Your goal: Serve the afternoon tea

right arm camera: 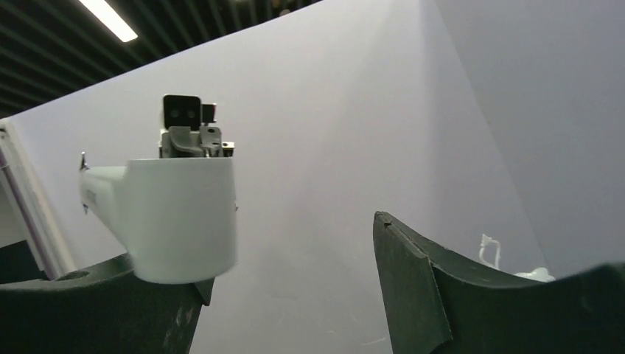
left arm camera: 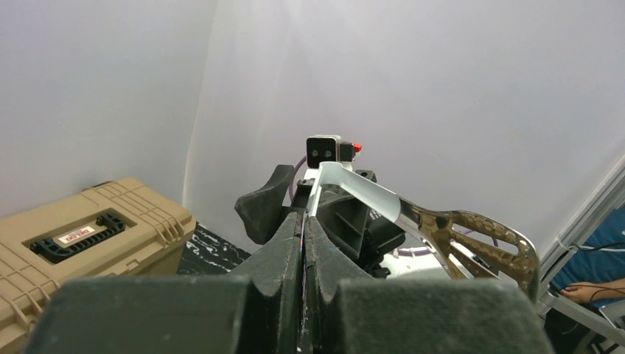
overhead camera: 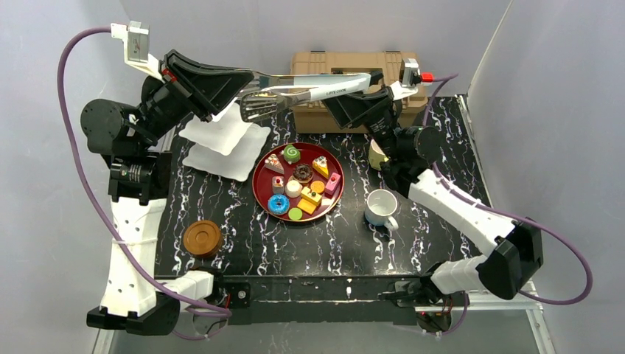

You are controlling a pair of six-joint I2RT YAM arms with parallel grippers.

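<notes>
My left gripper holds steel tongs up above the table, their bend to the right; it is shut on them. My right gripper is at the tongs' bent end, with its fingers parted. Below lies a red plate of assorted toy pastries and cakes. A white mug stands right of the plate; a pale cup is partly hidden by the right arm.
A tan case stands at the back. White sheets lie left of the plate, and a brown round coaster or lid at front left. The front middle of the table is clear.
</notes>
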